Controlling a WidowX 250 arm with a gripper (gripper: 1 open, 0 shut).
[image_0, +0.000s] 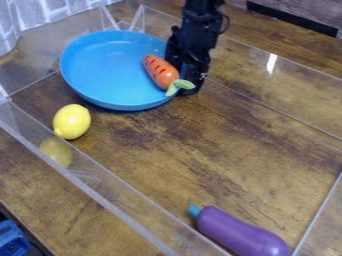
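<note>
A toy carrot (162, 72) with green leaves lies on the right part of the blue plate (100, 75), its leafy end toward the front right. The black gripper (187, 70) is at the plate's right edge, just beside and behind the carrot; whether its fingers touch the carrot is hard to tell, and they are partly hidden.
A yellow lemon (72, 121) sits at the left, in front of the plate. A purple eggplant (241, 232) lies at the front right. Transparent walls border the wooden table (201, 165), whose middle and right are clear.
</note>
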